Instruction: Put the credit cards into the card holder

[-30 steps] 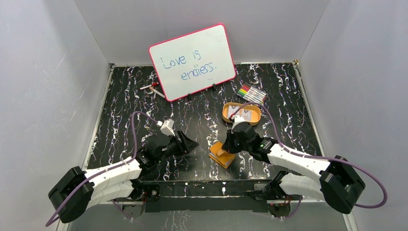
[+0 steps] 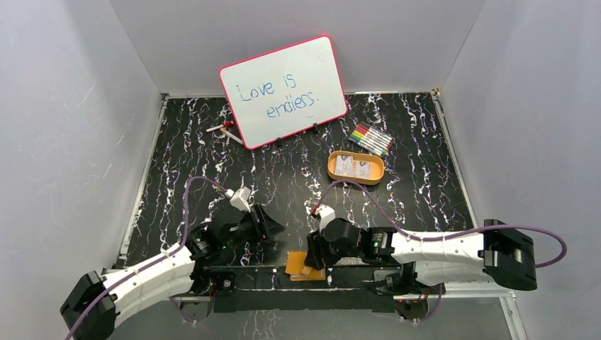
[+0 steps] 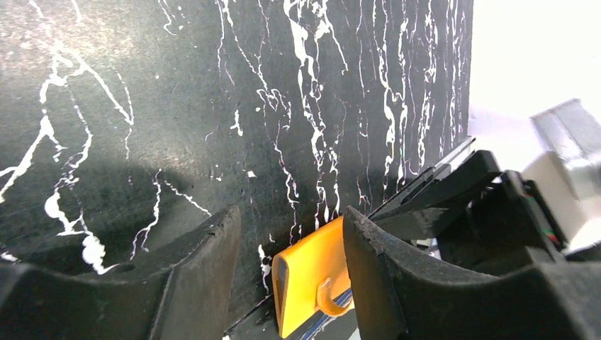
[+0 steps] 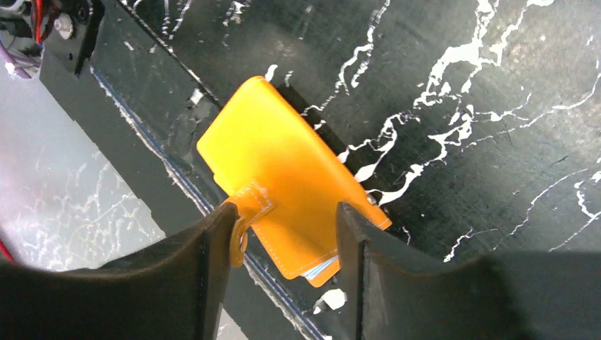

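The orange card holder (image 2: pixel 296 263) lies at the table's front edge, partly past it. In the right wrist view the holder (image 4: pixel 283 170) shows its flap strap against my right gripper's left finger (image 4: pixel 221 241), with a pale edge visible at its lower end. My right gripper has its fingers apart over the holder, not closed on it. To the left, my left gripper (image 2: pixel 276 227) stands open and empty above the table; the holder (image 3: pixel 312 273) shows beyond its fingers. Two pale cards (image 2: pixel 344 165) lie in a small yellow-orange tray (image 2: pixel 383 170).
A whiteboard (image 2: pixel 283 106) with blue writing stands at the back. Coloured markers (image 2: pixel 371 139) lie behind the tray, and loose pens (image 2: pixel 230 134) sit by the board's left corner. The table's left and middle are clear.
The holder has moved toward the front edge and slightly left, turning straighter. My right gripper went with it. The left gripper has shifted slightly left.
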